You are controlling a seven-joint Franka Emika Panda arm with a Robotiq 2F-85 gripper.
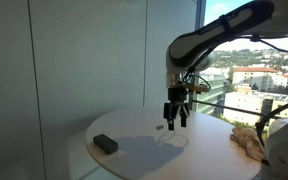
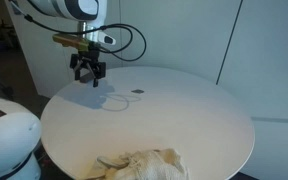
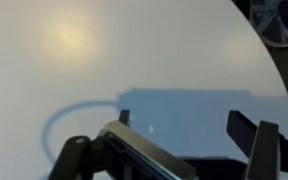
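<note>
My gripper (image 1: 175,117) hangs fingers-down above the white round table (image 1: 199,150), clear of its surface. In the wrist view the gripper stands open, with bare table and its own shadow between the fingers. A dark rectangular block (image 1: 105,144) lies near the table's left edge in exterior view 1, well apart from the gripper. Further back on the table is a small flat dark piece (image 1: 160,127), also visible in exterior view 2 as a dark patch (image 2: 137,91). What these things are I cannot tell.
A crumpled beige cloth (image 2: 149,165) lies at the table's near edge in exterior view 2. The table's curved edge (image 3: 269,60) and a dark floor show at right in the wrist view. Much of the tabletop is clear.
</note>
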